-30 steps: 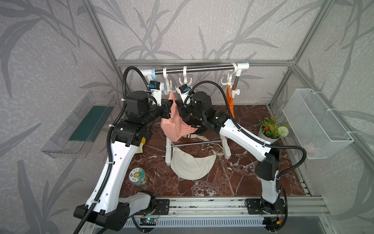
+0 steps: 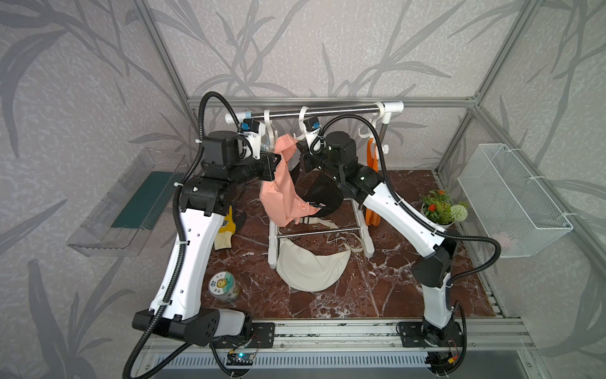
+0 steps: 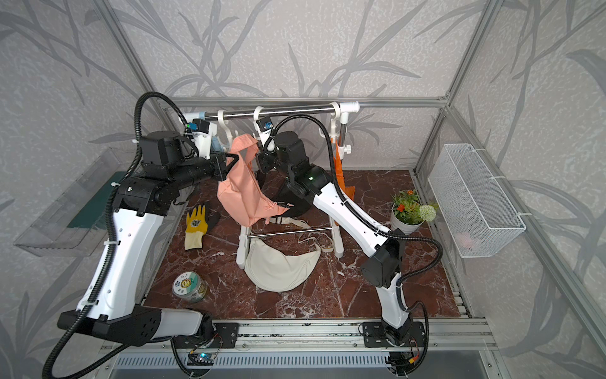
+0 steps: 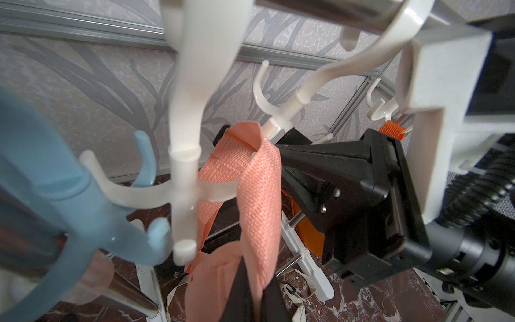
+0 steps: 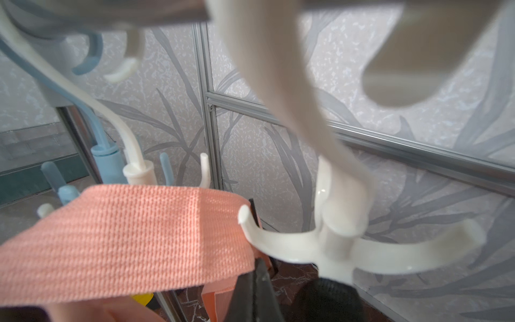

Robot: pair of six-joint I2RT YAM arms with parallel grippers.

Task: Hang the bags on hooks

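The salmon-pink bag (image 2: 285, 195) hangs between my two grippers, below the silver rail. My left gripper is shut on one band of its strap (image 4: 260, 198). From the right, my right gripper is shut at the edge of the same strap's raised loop (image 5: 134, 241). In the left wrist view, a white hook (image 4: 185, 187) has its right prong reaching between the strap's near and far bands; the prong's tip is hidden behind the near band. A second white hook (image 5: 338, 241) stands close to the right gripper, its left prong tip beside the strap.
A light-blue hook (image 4: 80, 204) is left of the white one. The rail (image 2: 341, 110) runs just above both grippers. A black bag (image 2: 323, 195) and an orange bag (image 2: 372, 208) hang to the right. A cream bag (image 2: 312, 268) lies on the table.
Both grippers have risen with the bag, lifting its strap loop to hook height. The right gripper has also moved right, and the middle white hook has shifted slightly along the rail.
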